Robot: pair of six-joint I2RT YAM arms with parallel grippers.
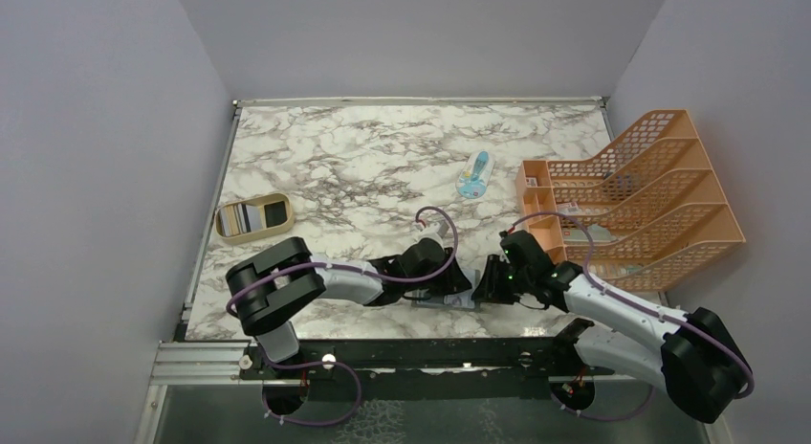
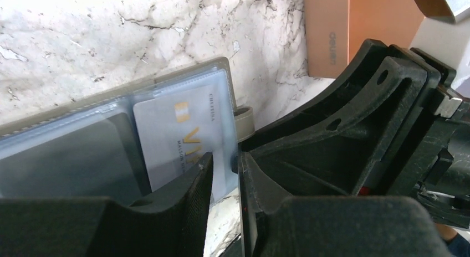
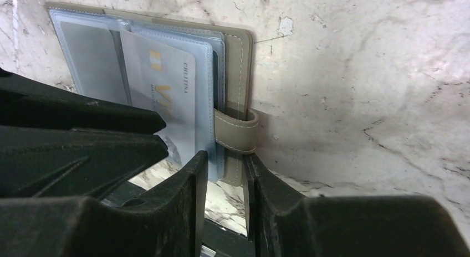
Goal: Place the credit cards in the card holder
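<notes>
Near the table's front edge lies the open card holder (image 1: 427,303), grey-trimmed with clear bluish sleeves. A white VIP card (image 3: 166,82) shows inside its right-hand sleeve. In the left wrist view, the gap between the fingers of my left gripper is narrow, and the sleeve's right edge shows beyond it. My right gripper stands open at the holder's right side, its fingertips around the sleeve edge and the closing strap (image 3: 237,129) in that view. Both grippers hide part of the holder from above. Several cards stand in a beige tray (image 1: 226,235) at far left.
An orange rack (image 1: 703,238) with slanted compartments stands at the right, close to my right arm. A blue-and-white packaged item (image 1: 473,176) lies toward the back. The middle and back of the marble table are mostly free.
</notes>
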